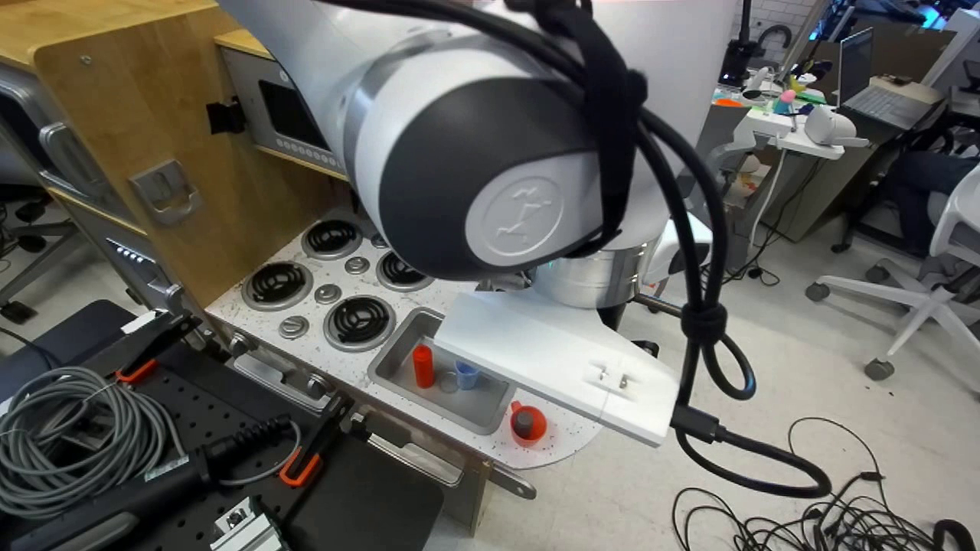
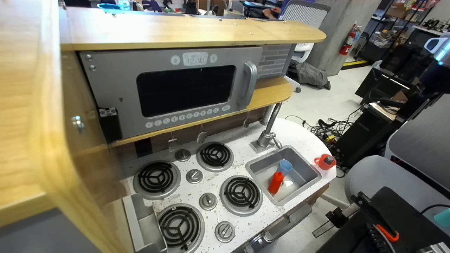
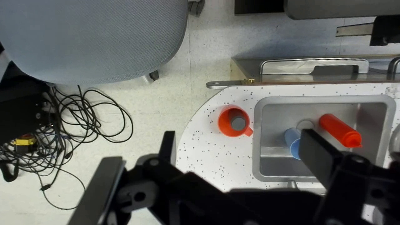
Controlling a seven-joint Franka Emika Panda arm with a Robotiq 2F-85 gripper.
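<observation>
My gripper is open, its two fingers wide apart with nothing held between them; it hangs high above the counter's rounded end. Ahead of it in the wrist view stands an orange-red cup holding a small grey object. In the grey sink are a red bottle and a blue cup; one finger covers part of that blue cup. In exterior view 1 the arm hides the fingers, while the red bottle stands upright in the basin.
Stove burners and knobs lie beside the sink. A faucet rises behind it, and the microwave overhangs the counter's back. White counter around the orange-red cup is mostly bare. A grey chair stands beyond the counter's end.
</observation>
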